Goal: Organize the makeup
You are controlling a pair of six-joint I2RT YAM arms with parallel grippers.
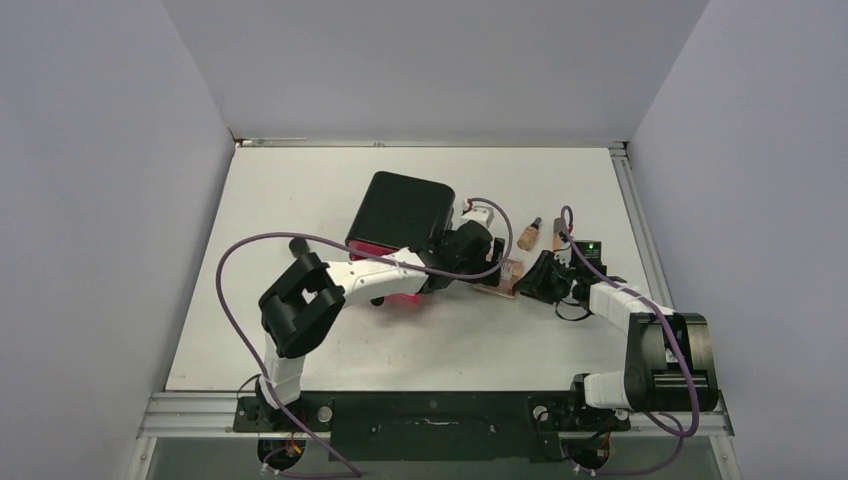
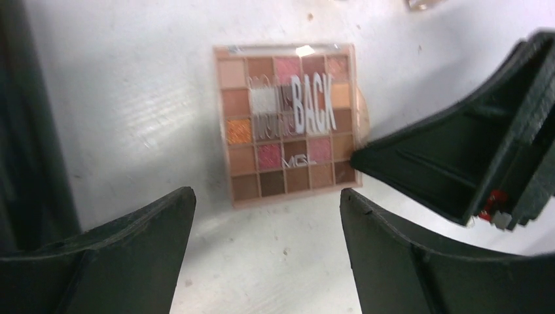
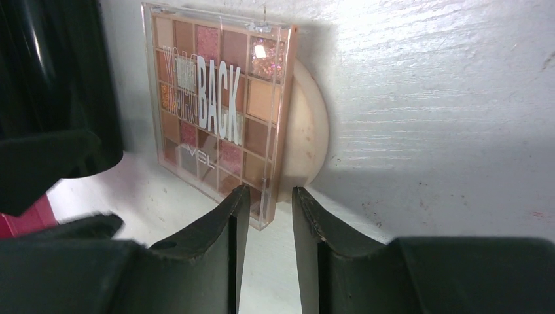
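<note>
An eyeshadow palette [image 1: 497, 281] [image 2: 288, 121] [image 3: 203, 98] with a clear lid reads "BACK". A round pale compact [image 3: 307, 124] lies partly under its right side. My right gripper [image 1: 530, 285] is shut on the palette's near right edge, as the right wrist view shows. My left gripper [image 1: 480, 262] is open, with its fingers at either side below the palette in its view and nothing held between them.
A black case [image 1: 400, 205] with a pink front stands left of the palette. A foundation bottle [image 1: 529, 235] and other items lie at the back right. A dark round item [image 1: 297, 246] is on the left. The front table is mostly clear.
</note>
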